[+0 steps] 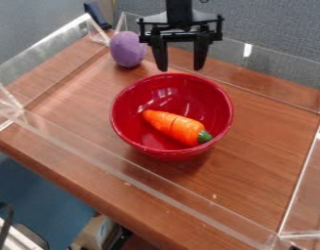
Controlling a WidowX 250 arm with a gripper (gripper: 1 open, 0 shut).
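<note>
A red bowl [133, 124] sits on the wooden table with an orange carrot [175, 125] lying inside it, green top to the right. My black gripper [180, 66] hangs above and behind the bowl, fingers apart and pointing down, with nothing visible between them. A purple egg-shaped object [126, 49] stands at the back left, just left of the gripper.
Clear low walls [263, 60] edge the wooden table [260, 156]. Free surface lies left and right of the bowl. A blue-grey floor with a box and cables shows at the lower left.
</note>
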